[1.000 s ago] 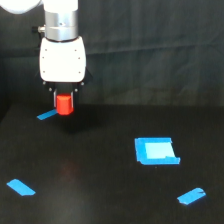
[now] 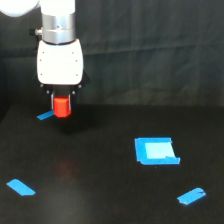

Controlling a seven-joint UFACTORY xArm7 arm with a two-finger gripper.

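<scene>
A small red block [image 2: 62, 106] shows directly beneath my white gripper [image 2: 61, 97], at the upper left of the view. The gripper points straight down and appears shut on the block's top, though its fingers are small and dark against the background. A faint reddish reflection lies on the dark table below, and the block looks held above the surface. To the right, a white square [image 2: 159, 150] framed in blue tape [image 2: 146, 157] lies flat on the table, with nothing on it.
Blue tape strips lie on the black table: one [image 2: 21, 187] at the front left, another [image 2: 191, 196] at the front right, and a third [image 2: 45, 115] just left of the block. A dark curtain [image 2: 150, 55] hangs behind. The middle of the table is clear.
Gripper and red block have shifted together slightly to the left and a little lower. The white square and the tape strips have stayed put.
</scene>
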